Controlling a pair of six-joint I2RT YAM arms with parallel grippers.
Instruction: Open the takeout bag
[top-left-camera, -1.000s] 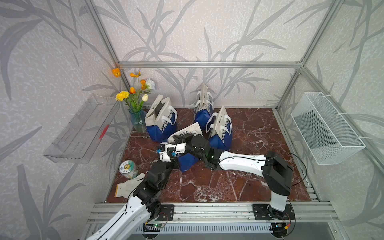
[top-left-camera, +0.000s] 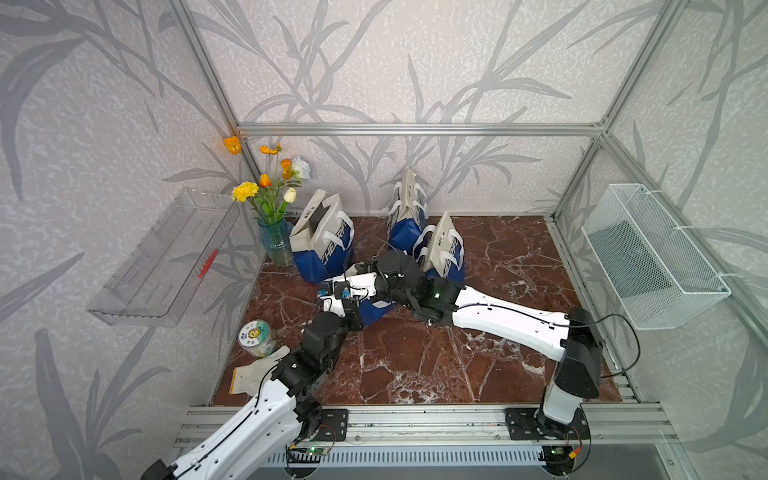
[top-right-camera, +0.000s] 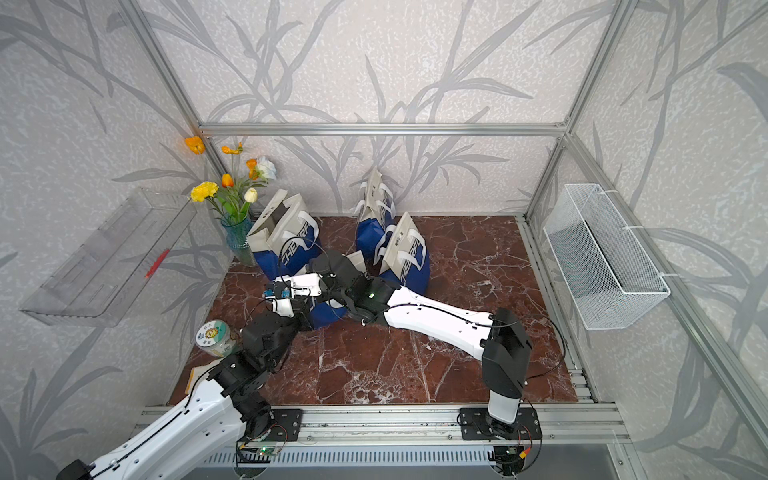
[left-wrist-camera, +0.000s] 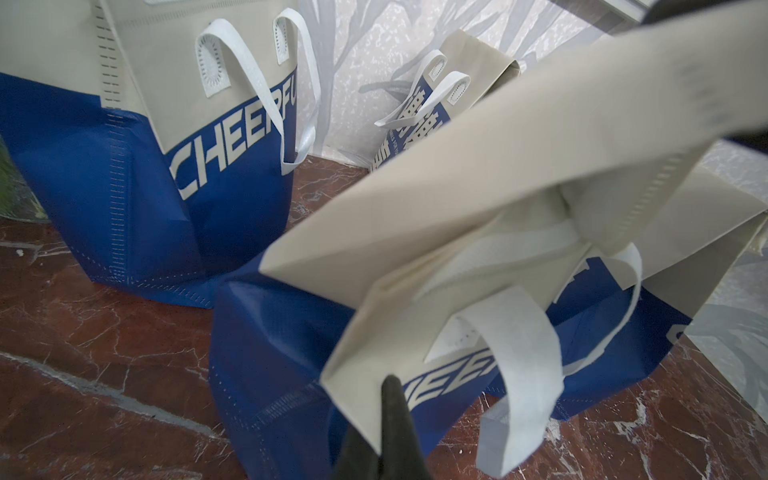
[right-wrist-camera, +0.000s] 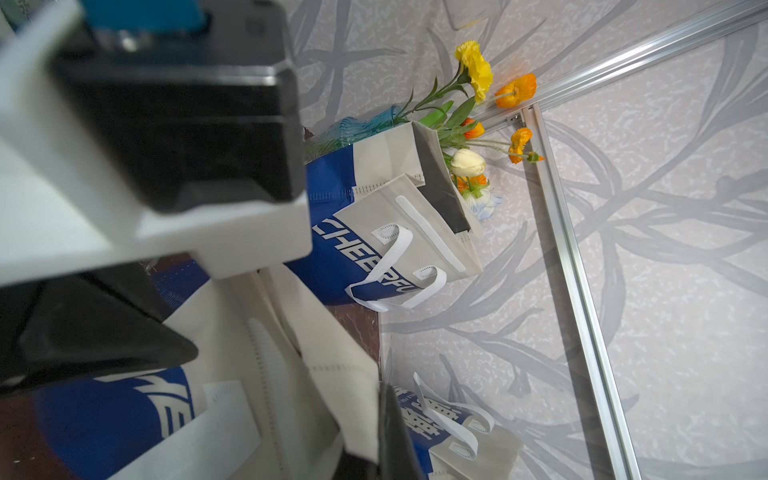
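The blue-and-cream takeout bag (left-wrist-camera: 280, 360) stands at the front of the bag group, mostly hidden under both arms in the top views. My left gripper is shut at the bag's cream top edge beside a white handle (left-wrist-camera: 520, 352); only thin material could be between its fingers. My right gripper is shut at the bag's cream upper flap (right-wrist-camera: 336, 376). In the top views both grippers meet above this bag, largely hidden by their housings.
Three more bags stand behind. A flower vase (top-left-camera: 276, 240), can (top-left-camera: 256, 336) and glove (top-left-camera: 252, 376) are at left. The front right table (top-left-camera: 496, 376) is clear.
My right arm has risen and shifted slightly toward the back, covering more of the front bag's top. The left gripper has moved slightly toward the back.
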